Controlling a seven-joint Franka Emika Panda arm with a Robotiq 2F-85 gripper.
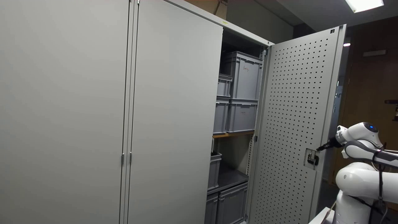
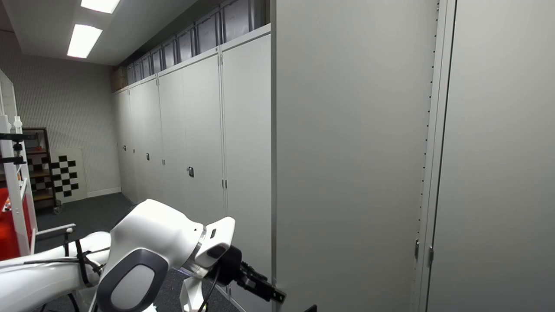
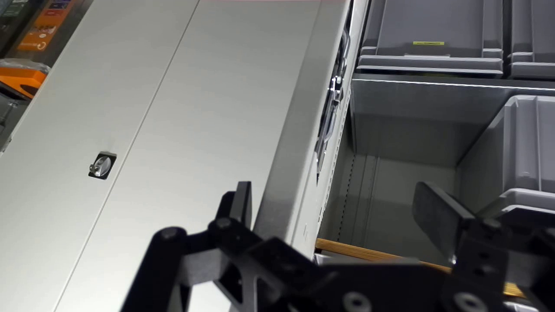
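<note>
A grey cabinet door with a perforated inner face stands swung wide in exterior view 1. Its latch plate lies near the free edge. My gripper is open in the wrist view, its two dark fingers far apart. The door's free edge passes between them, closer to the left finger, with a wide gap to the right one. In exterior view 2 the door's plain outer face fills the middle, one finger at its edge. Contact with the door cannot be made out.
Grey bins stand on the shelves inside the cabinet. The neighbouring door is closed. Further closed cabinets line the wall, beyond a clear strip of dark floor. A white frame stands at the far left.
</note>
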